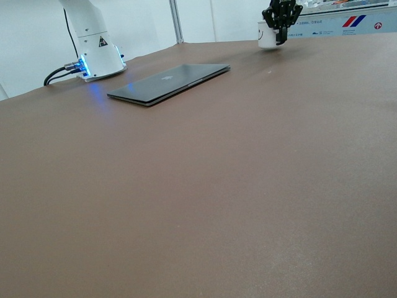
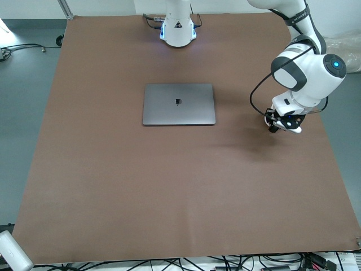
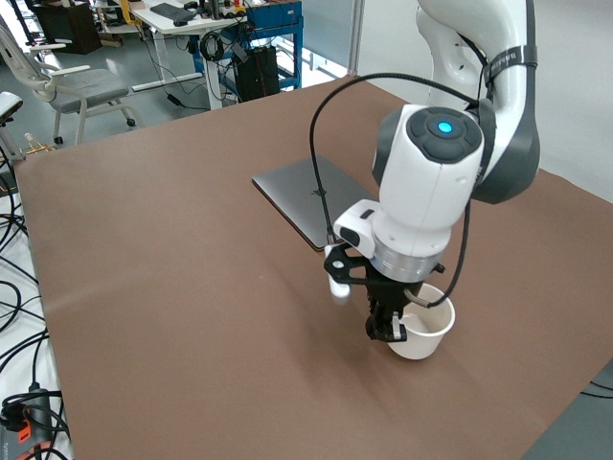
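A closed silver laptop (image 2: 178, 104) lies on the brown table (image 2: 180, 192), left of my arm in the left view. My black gripper (image 2: 275, 127) is low at the table's right edge. A white cup (image 3: 419, 345) is at the gripper (image 3: 387, 326), partly behind its fingers; in the top view the cup (image 1: 267, 36) appears just at the gripper (image 1: 280, 34). Whether the fingers are closed on the cup is unclear.
The arm's white base (image 2: 177, 28) stands at the back with cables. The near and middle table is clear. Cables and equipment (image 3: 29, 422) lie beyond the table edge.
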